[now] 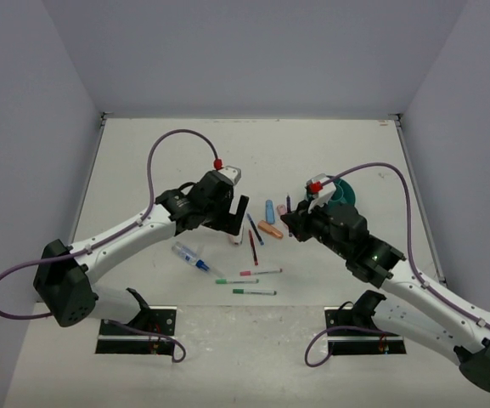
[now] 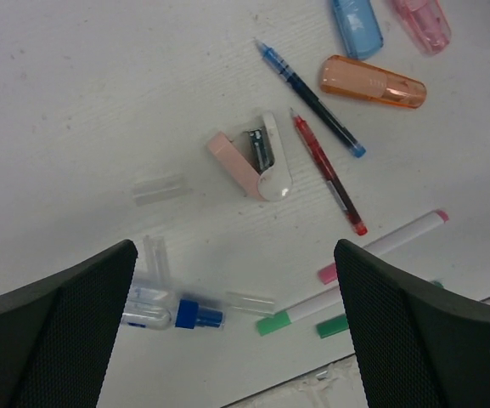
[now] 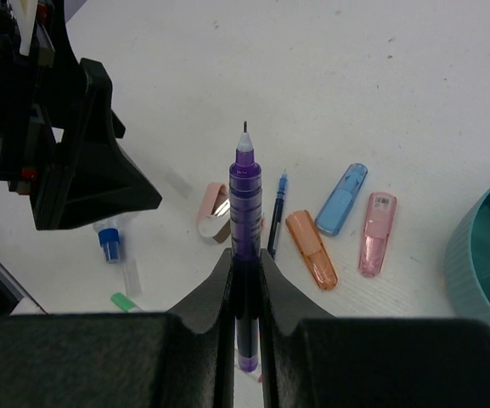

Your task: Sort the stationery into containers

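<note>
A purple pen stands upright, tip up, with my right gripper shut on its lower part. My left gripper is wide open above the table, nothing between its fingers. Below it are a pink-and-white stapler, a red pen, a blue pen and a clear bottle-like item with a blue tip. Pink and green markers lie nearer the front edge. Orange, blue and pink highlighters lie beneath the right gripper.
A green round container with compartments stands at the right, partly hidden behind my right arm. The back of the table is bare. My two grippers are fairly close together.
</note>
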